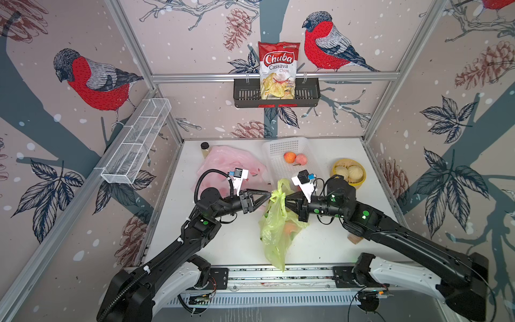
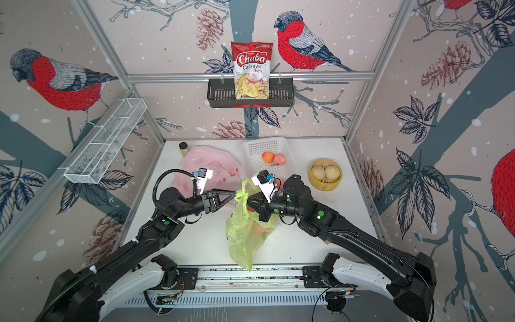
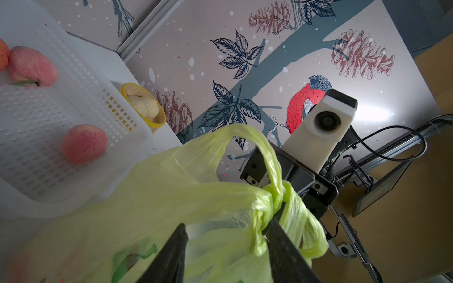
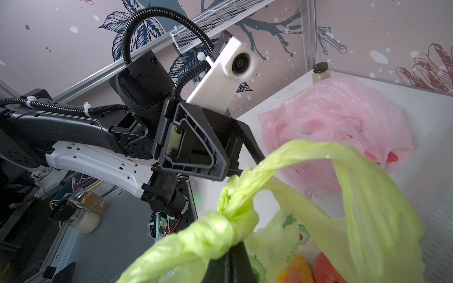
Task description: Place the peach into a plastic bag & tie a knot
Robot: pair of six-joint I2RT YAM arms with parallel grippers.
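A yellow-green plastic bag [image 1: 280,241] hangs from my right gripper [image 1: 289,201], which is shut on it; its top is twisted into a knot-like bunch [image 4: 231,221] at those fingertips. Fruit [image 4: 330,271] shows inside the bag's lower part. My left gripper [image 1: 265,194] is open just left of the bunched top, its fingertips apart in the left wrist view, with the bag's yellow-green plastic showing between them.
A white basket [image 1: 279,150] with peaches [image 1: 301,159] stands behind the bag. A pink bag [image 1: 225,161] lies back left beside a jar [image 1: 205,150]. A yellow steamer of buns [image 1: 348,171] sits at the right. The front-left table is clear.
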